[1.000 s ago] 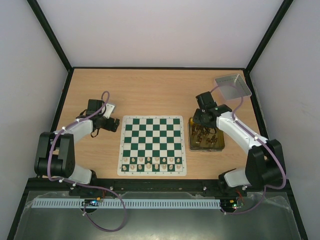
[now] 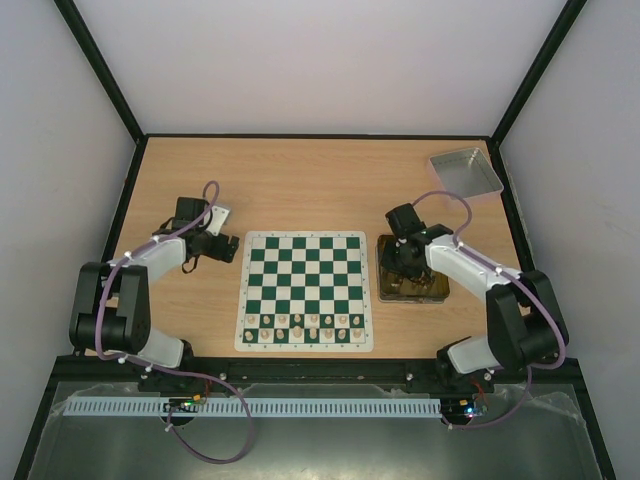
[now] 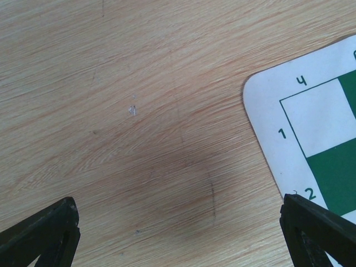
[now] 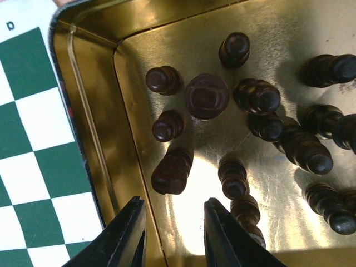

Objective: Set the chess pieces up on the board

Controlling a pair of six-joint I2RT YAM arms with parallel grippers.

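Observation:
The green and white chessboard [image 2: 305,282] lies mid-table, with light pieces [image 2: 297,332] filling its two near rows; its other squares are bare. Dark brown pieces [image 4: 256,95] stand and lie in the gold-coloured tray [image 2: 433,298] right of the board. Over that tray's left part is my right gripper, its fingers parted and nothing between them. A dark piece with a slanted top [image 4: 171,172] sits just beyond the fingertips. Left of the board, my left gripper is open above bare wood, the board's corner [image 3: 267,92] beside it.
A clear, empty-looking plastic tray [image 2: 466,173] stands at the far right. Bare tabletop [image 2: 300,185] stretches behind the board. The gold tray's raised left wall [image 4: 92,122] runs close to my right gripper and the board's edge.
My right gripper has come nearer the front and slightly left over the dark pieces' tray, covering more of it. The left arm and the light pieces have stayed put.

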